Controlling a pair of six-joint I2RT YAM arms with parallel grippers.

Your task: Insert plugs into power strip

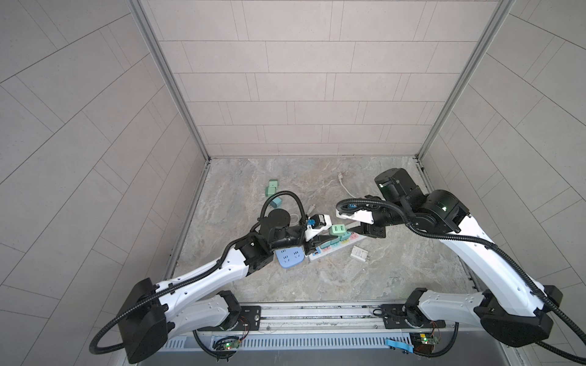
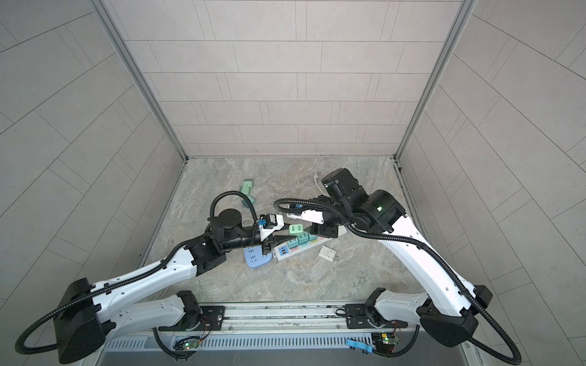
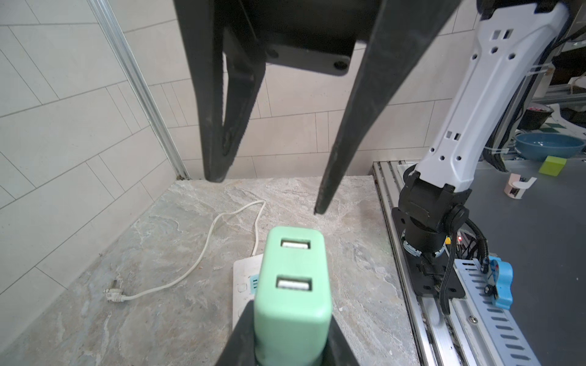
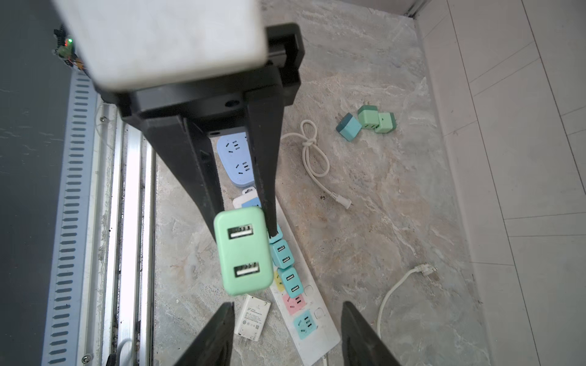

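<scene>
My left gripper [image 1: 329, 235] is shut on a pale green two-port plug [image 3: 293, 274], held in the air above the power strip. My right gripper is open, its fingers just beside the green plug, nothing between them. The long white strip [image 4: 323, 338] carries several teal plugs [image 4: 282, 252], with coloured sockets showing at one end. Several loose green and teal plugs [image 4: 368, 117] lie farther back on the table.
A blue power strip [image 1: 290, 257] lies left of the white one. A white block [image 1: 359, 252] lies in front of it. A white cable [image 4: 390, 292] lies on the marble table [image 1: 226, 225]. Grey walls border the table.
</scene>
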